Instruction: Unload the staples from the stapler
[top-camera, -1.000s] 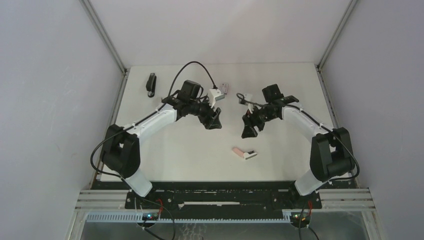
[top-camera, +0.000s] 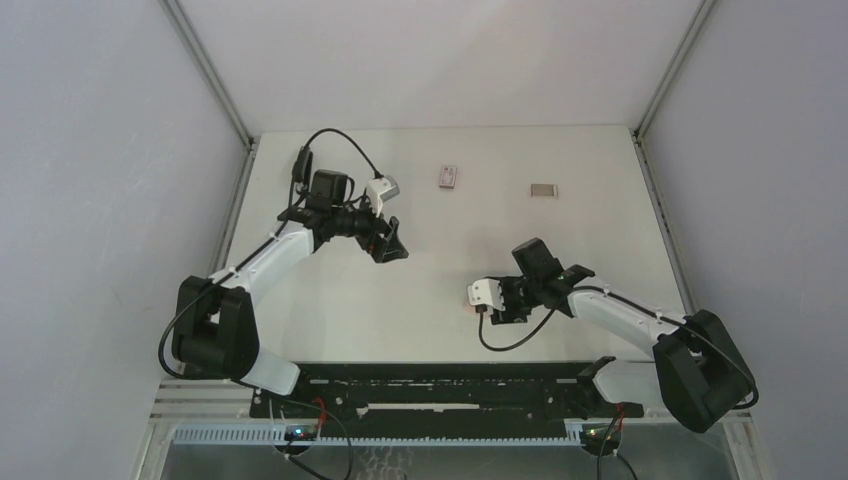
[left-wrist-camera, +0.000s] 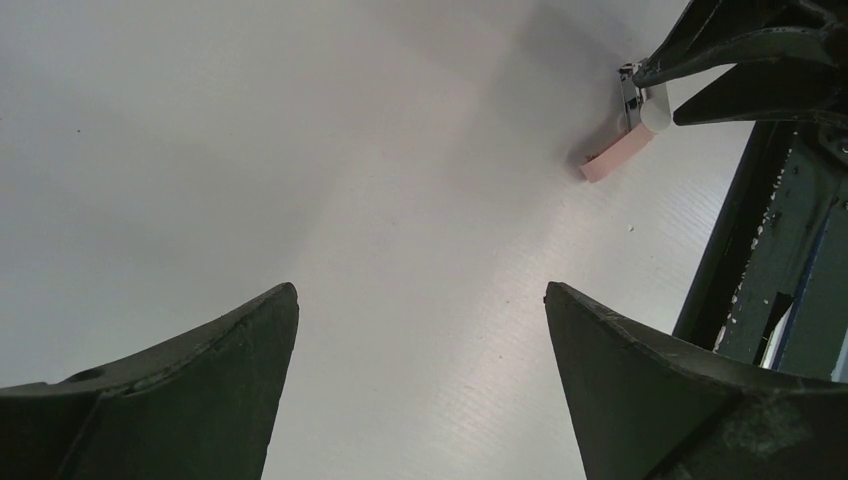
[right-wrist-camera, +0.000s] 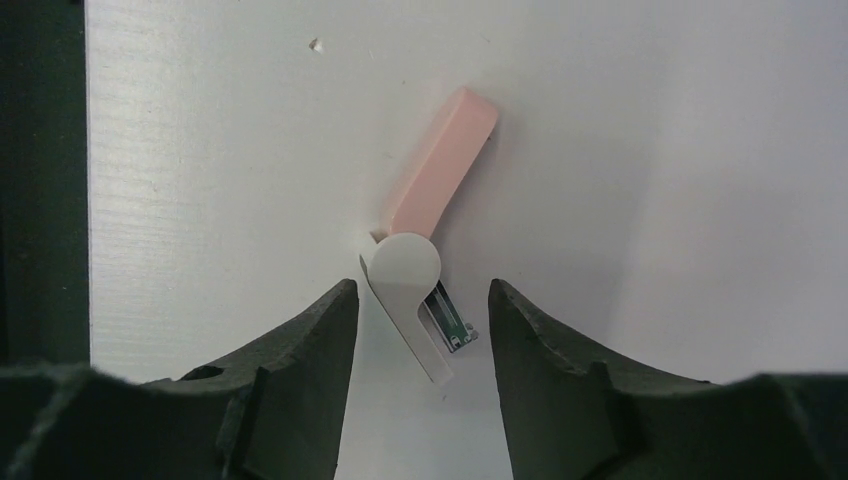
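Observation:
A pink-and-white hinged tool, which looks like a small stapler swung open, lies on the table (top-camera: 440, 320). In the right wrist view its pink arm (right-wrist-camera: 445, 165) points away, and its round white hinge (right-wrist-camera: 405, 262) and dark metal channel (right-wrist-camera: 450, 318) are nearer. My right gripper is partly open above it, fingers on either side of the white end, with gaps visible on both sides. Most of this tool is hidden under the right arm in the top view. My left gripper stands wide open over bare table, left of it. Whether staples are inside cannot be made out.
A black elongated tool (top-camera: 303, 162) lies at the back left, partly covered by the left arm. A small pale box (top-camera: 447, 177) and a brownish block (top-camera: 543, 190) sit at the back. Clear table separates the arms; its front edge is close to the pink tool.
My right arm has come forward over the pink-and-white tool. The left arm has drawn back leftwards, now partly covering the black tool.

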